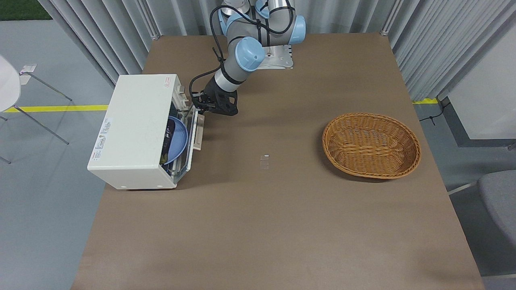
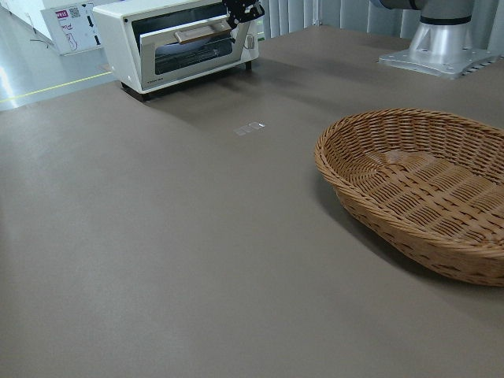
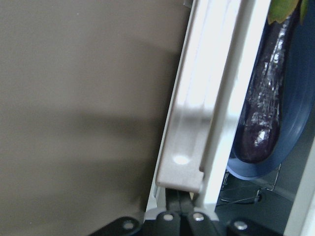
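A white oven sits on the left of the table, its glass door partly closed. My gripper is at the door's handle, at its lower end in the wrist view, with its fingers close together; whether they grip anything is unclear. Inside, a blue plate holds an eggplant with a green stem end, partly hidden under the oven's body in the front view.
An empty wicker basket sits on the right of the table. The middle and front of the table are clear, apart from small transparent patches at the centre.
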